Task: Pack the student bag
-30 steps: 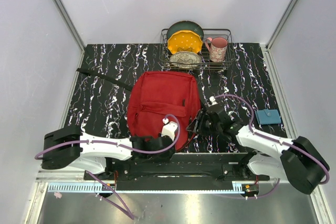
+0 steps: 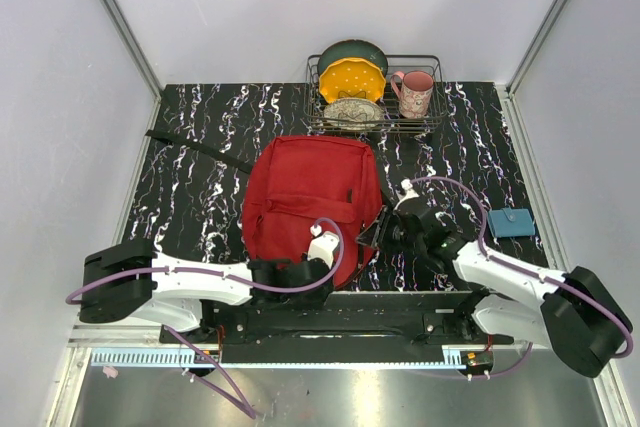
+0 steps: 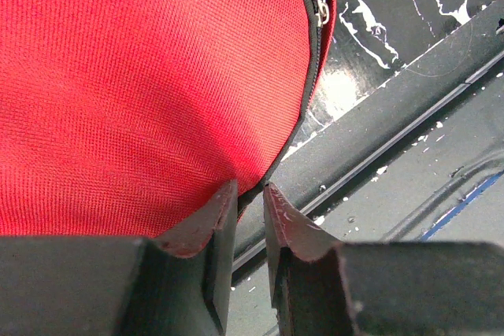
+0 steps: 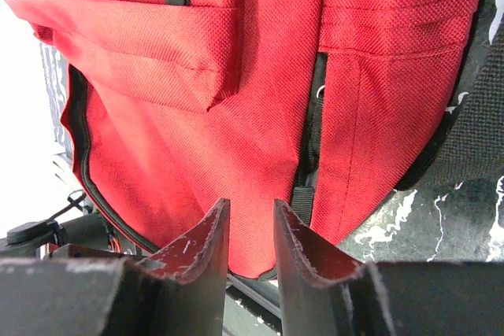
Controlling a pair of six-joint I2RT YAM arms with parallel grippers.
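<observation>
The red bag (image 2: 310, 182) lies on the dark marbled table, its black zipper (image 3: 309, 76) running along the lower edge. In the left wrist view, my left gripper is shut on the zippered edge of the bag at its near end. My right gripper is over the right side of the bag, its fingers (image 4: 209, 238) part open with nothing seen between them. A zipper pull (image 4: 319, 92) and black zipper tape lie just beyond those fingertips. A teal pouch (image 2: 511, 222) rests at the table's right edge.
A wire rack (image 2: 432, 127) at the back holds a green plate, a yellow bowl (image 2: 352, 79), a patterned dish and a pink mug (image 2: 413, 95). A black strap (image 2: 200, 149) stretches left from the bag. Free table lies at left and right.
The right arm has shifted slightly to the right. My left arm and the bag look unmoved.
</observation>
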